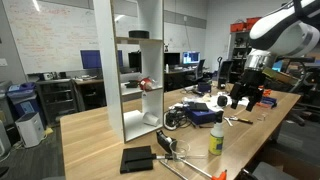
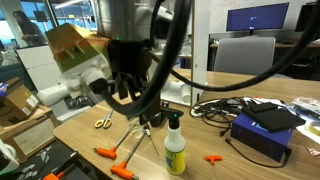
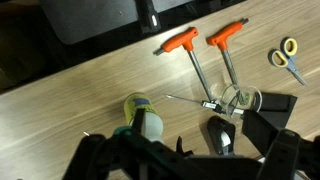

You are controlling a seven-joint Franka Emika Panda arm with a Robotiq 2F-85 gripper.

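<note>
In the wrist view my gripper has its two dark fingers wide apart at the lower left and lower right, with a black object and a clear glass on the tabletop between the tips. A spray bottle with a yellow label [image 3: 137,104] is seen from above beside the left finger, apart from it as far as I can tell. The same bottle [image 1: 216,138] stands upright near the table's front edge in the first exterior view, with the gripper [image 1: 238,101] raised beyond it. The second exterior view shows the bottle [image 2: 175,148] in front of the large, close arm.
Two orange-handled tools [image 3: 181,40] lie on the table, with scissors [image 3: 288,60] and a clear glass [image 3: 240,97] nearby. Black cables [image 2: 222,108] and a blue box [image 2: 262,133] occupy another part. A tall white shelf [image 1: 137,65] rises from the table.
</note>
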